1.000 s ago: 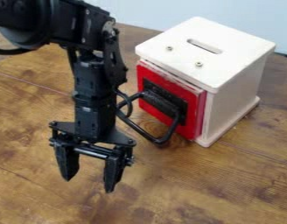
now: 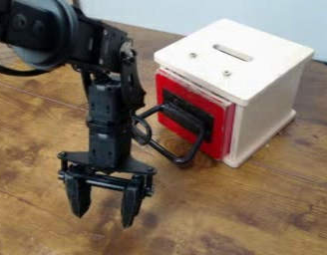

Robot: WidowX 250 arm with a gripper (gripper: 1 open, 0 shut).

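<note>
My black gripper [image 2: 108,204] hangs pointing down over the wooden table, its two fingers apart with nothing between them. To its right stands a pale wooden box [image 2: 266,92] with a slot in its top. The box's red front [image 2: 226,125] faces toward the arm and carries a black handle [image 2: 186,153], which is to the right of the gripper's body and partly behind the arm.
The brown table [image 2: 246,219] is clear in front of the box and to the left of the arm. A white surface lies at the back edge.
The arm and gripper have shifted very slightly; the box stands where it was.
</note>
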